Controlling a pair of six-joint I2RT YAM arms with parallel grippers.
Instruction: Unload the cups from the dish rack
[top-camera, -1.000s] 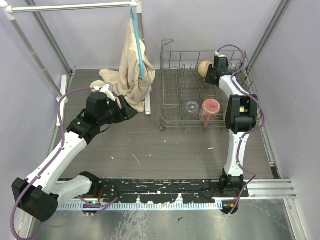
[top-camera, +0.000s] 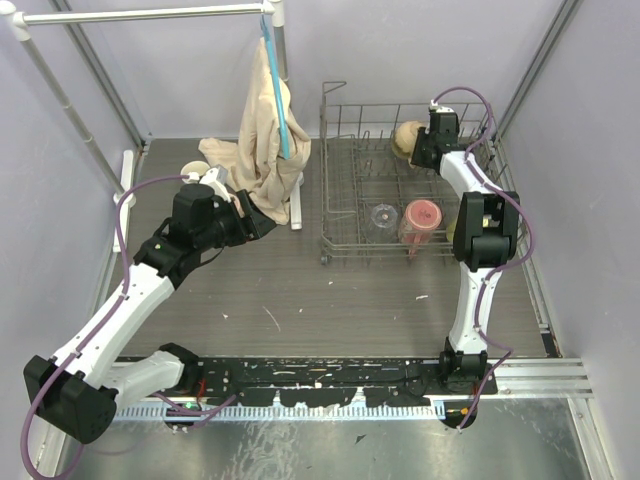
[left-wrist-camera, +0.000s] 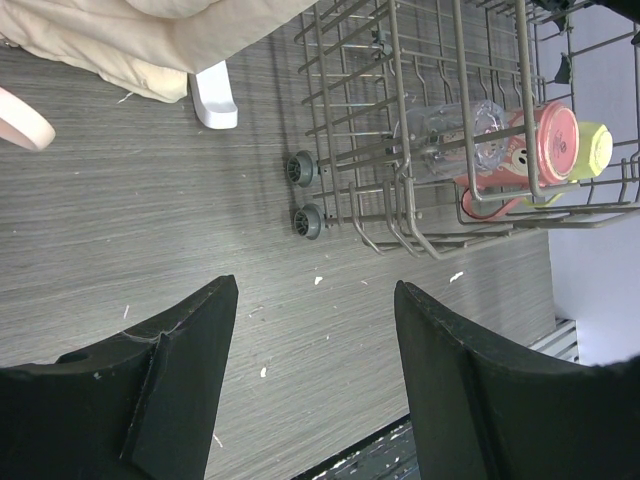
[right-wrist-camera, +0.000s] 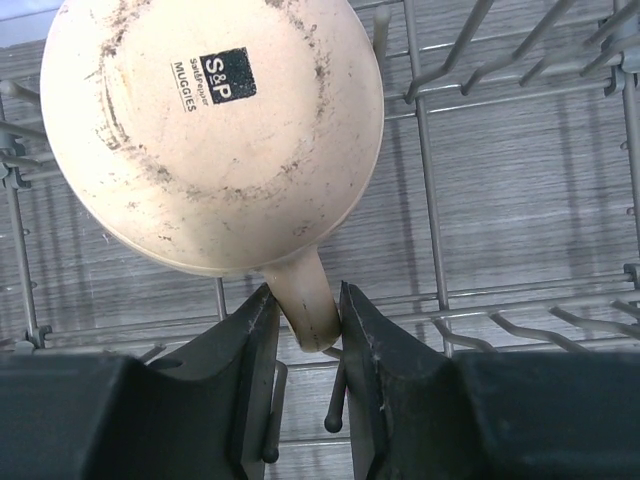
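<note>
In the wire dish rack (top-camera: 340, 243), a cream mug (right-wrist-camera: 205, 140) lies bottom-up at the back. My right gripper is at its handle (right-wrist-camera: 305, 305), fingers either side of it; whether they grip firmly is unclear. A clear cup (top-camera: 382, 222), a red-pink cup (top-camera: 421, 220) and a yellow cup (left-wrist-camera: 592, 150) sit in the front of the rack, the yellow one mostly hidden by the right arm from above. My left gripper hangs open and empty over the floor, left of the rack.
A drying frame (top-camera: 150, 12) with a beige cloth (top-camera: 265, 170) stands at the back left, a pale round item (left-wrist-camera: 25, 125) on the floor beside it. The floor (top-camera: 300, 300) in front of the rack is clear.
The cream mug at my right gripper has shifted very slightly in the rack. The left arm stays still.
</note>
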